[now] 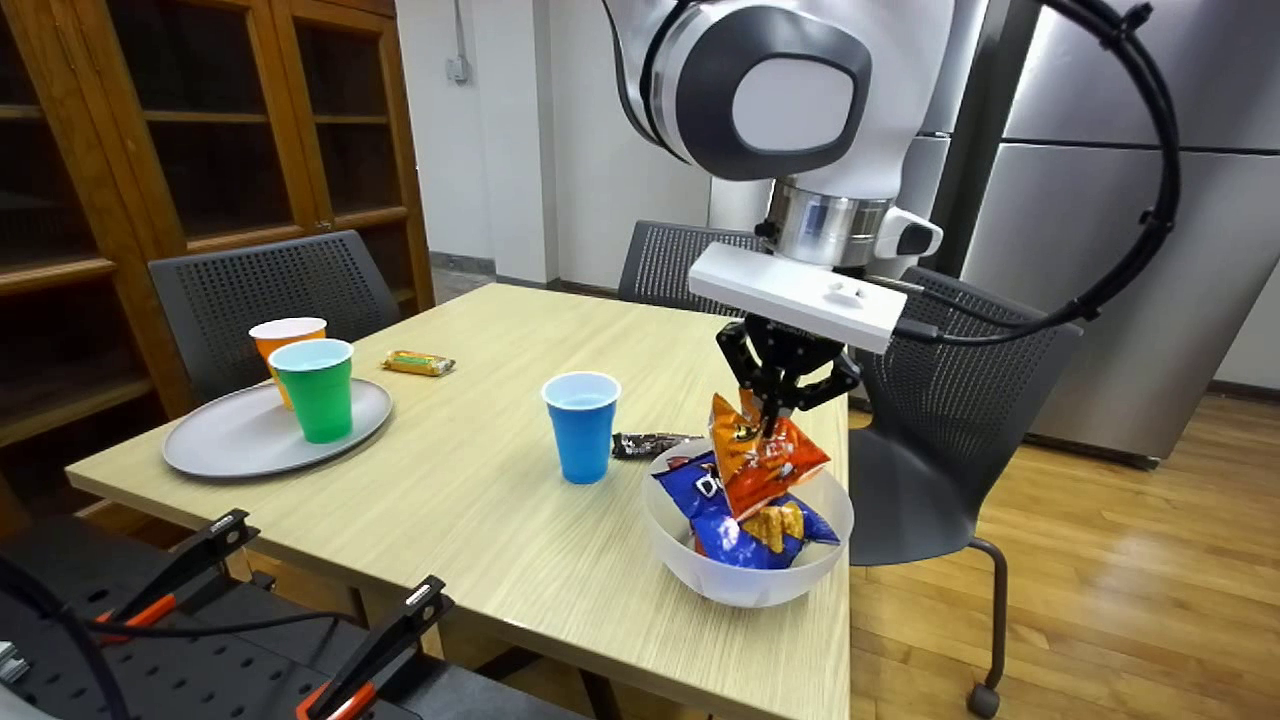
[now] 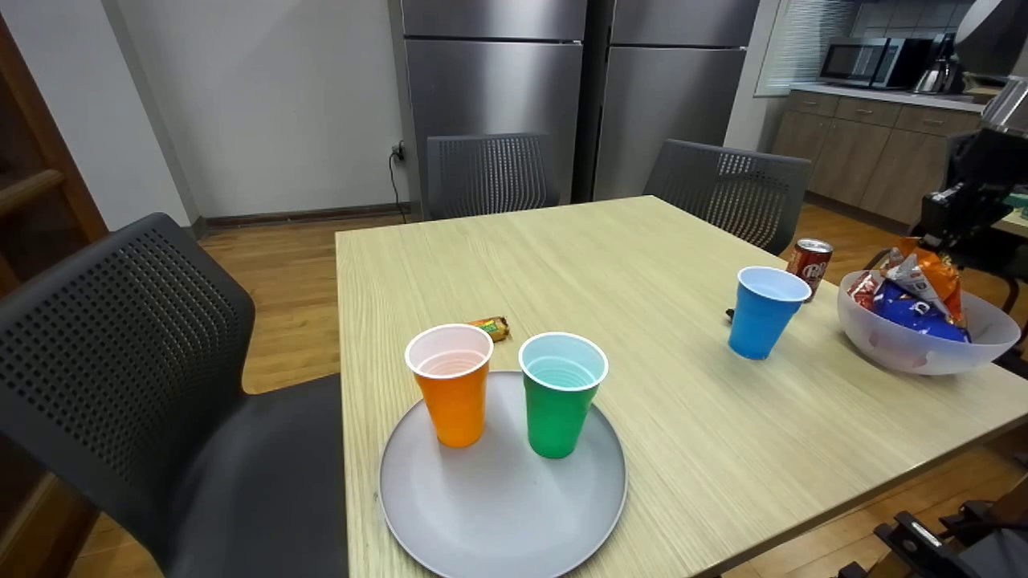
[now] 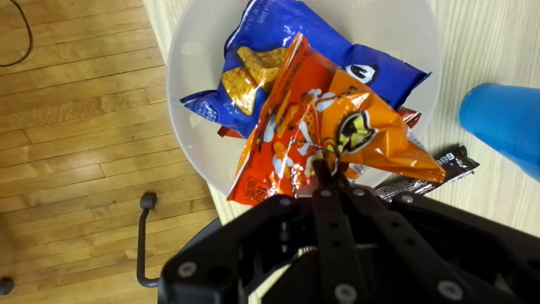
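Observation:
Pinched in my shut gripper is an orange chip bag (image 3: 291,137), its middle gathered between the fingertips. The bag hangs in the mouth of a translucent white bowl (image 1: 753,586) at the table's near right corner. Under it in the bowl lies a blue chip bag (image 3: 324,30), and the two overlap in the wrist view. A bit of red wrapper (image 3: 409,116) shows below the blue bag. Whether the orange bag rests its weight on the blue one cannot be told.
Left of the bowl stands a blue cup (image 1: 583,430), with a dark-wrapped bar (image 1: 654,445) between. A soda can (image 2: 808,265) is behind that cup. Farther off, a grey plate (image 2: 501,510) carries an orange cup (image 2: 453,395) and a green cup (image 2: 560,405), near a yellow-wrapped bar (image 1: 417,362).

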